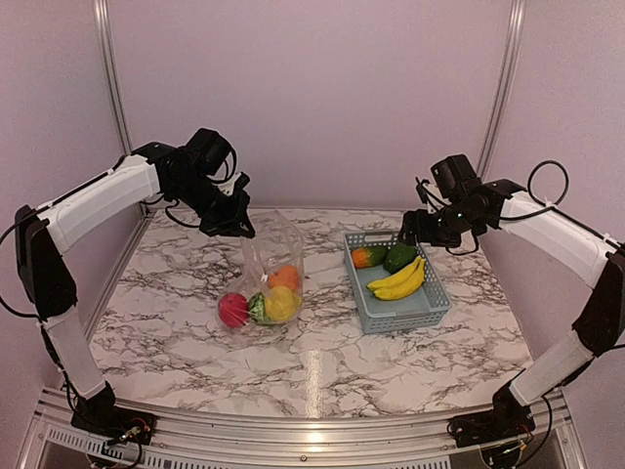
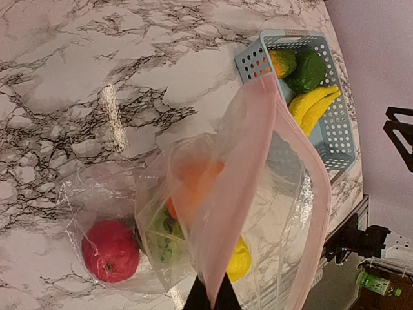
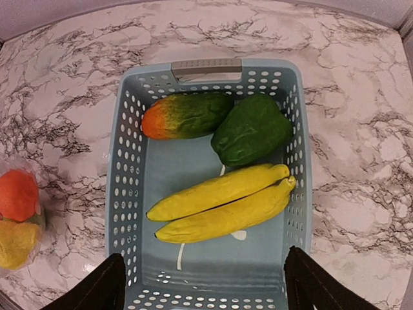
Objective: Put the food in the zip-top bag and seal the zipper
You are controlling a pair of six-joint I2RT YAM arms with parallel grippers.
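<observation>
My left gripper is shut on the rim of the clear zip top bag (image 1: pixel 259 230), whose pink-edged mouth gapes in the left wrist view. Inside the bag are a red round food (image 2: pixel 110 251), a green one (image 1: pixel 258 309), an orange one (image 1: pixel 285 277) and a yellow one (image 1: pixel 282 305). Over the far side of the grey basket, my right gripper (image 1: pixel 414 231) stands open, its fingers (image 3: pixel 103 284) wide apart and empty. Two bananas (image 3: pixel 219 203), a green pepper (image 3: pixel 251 129) and an orange-green papaya (image 3: pixel 187 115) lie in that basket.
The grey perforated basket (image 1: pixel 402 319) stands right of the bag, its walls surrounding the remaining food. Bare marble tabletop (image 1: pixel 195 366) lies in front of both. A green bottle (image 2: pixel 377 283) shows beyond the table's edge.
</observation>
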